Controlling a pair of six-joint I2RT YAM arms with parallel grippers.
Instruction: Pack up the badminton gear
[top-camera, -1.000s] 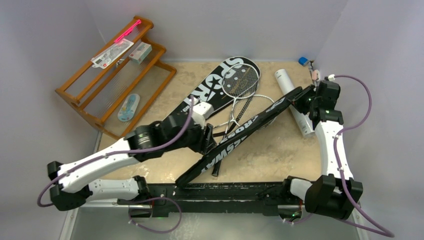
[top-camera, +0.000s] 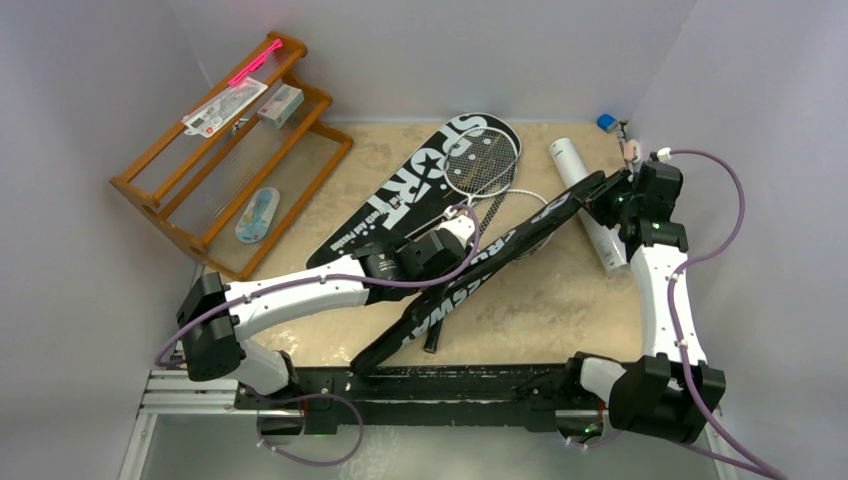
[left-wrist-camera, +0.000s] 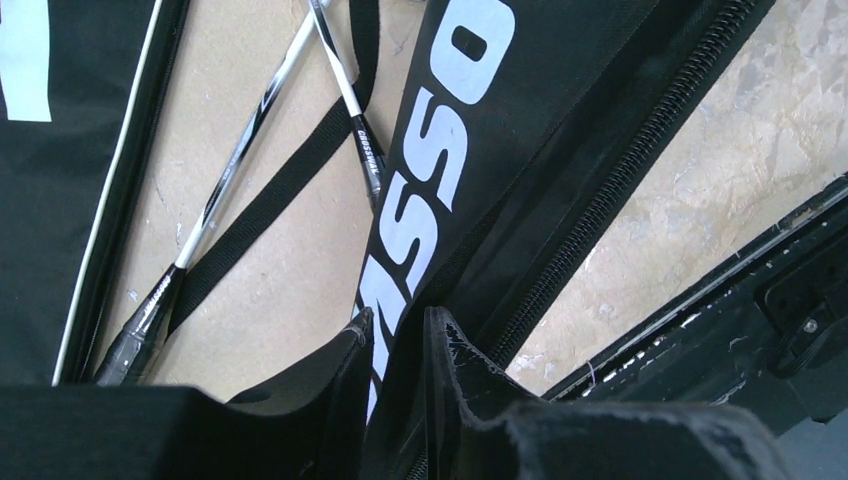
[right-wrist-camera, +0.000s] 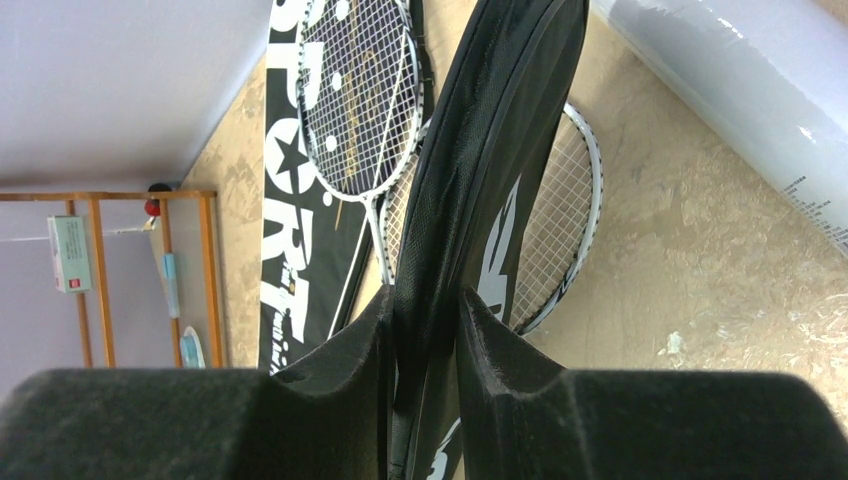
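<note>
A long black Crossway racket bag (top-camera: 470, 275) lies diagonally from the front edge to the right gripper (top-camera: 598, 200), which is shut on its far end (right-wrist-camera: 470, 150). My left gripper is low over the bag's lettered strip and zip, its fingertips close together; whether they grip fabric is unclear. Two white rackets (top-camera: 481, 160) lie behind the bag, one on a black-and-white SPORT bag (top-camera: 400, 195). Dark racket handles (left-wrist-camera: 145, 320) show in the left wrist view.
A white cylindrical tube (top-camera: 610, 250) lies at the right. A tilted wooden rack (top-camera: 300, 205) with small items stands at the back left. Bare tabletop shows right of the black bag and at the front left.
My left arm has moved right and toward the back, bringing its gripper over the long bag. The right gripper and the bag look almost unchanged.
</note>
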